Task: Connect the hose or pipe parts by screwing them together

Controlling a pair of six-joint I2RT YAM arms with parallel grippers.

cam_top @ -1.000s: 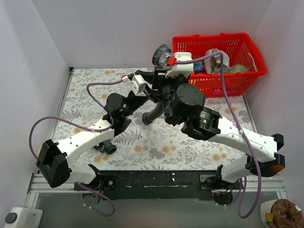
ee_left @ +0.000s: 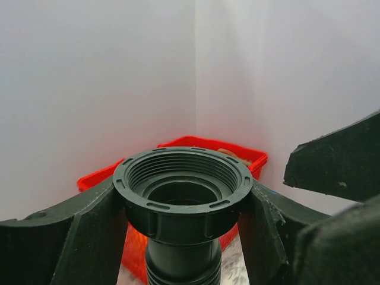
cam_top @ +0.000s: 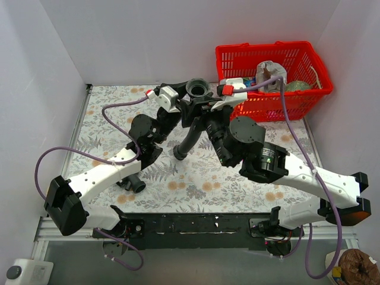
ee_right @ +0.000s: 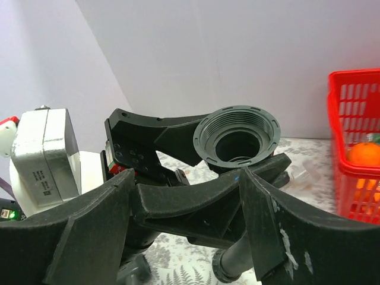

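The hose [cam_top: 190, 137] stands raised between my arms, its threaded black collar [ee_left: 182, 217] upward, its lower end near the patterned mat. My left gripper is shut on the hose just under the collar. My right gripper [cam_top: 196, 108] is close beside the left one at the hose's top; in the right wrist view its fingers [ee_right: 291, 237] lie in front of the left gripper, and whether anything is between them is unclear. A dark pipe fitting [cam_top: 135, 184] lies on the mat at lower left, partly under the left arm.
A red basket [cam_top: 234, 56] with a bag, an orange item and other things stands at the back right. Grey walls [cam_top: 136, 35] enclose the table. The mat [cam_top: 110, 101] is mostly bare at the back left and around the front middle.
The collar was hidden under my right gripper a second ago and now shows, facing up.
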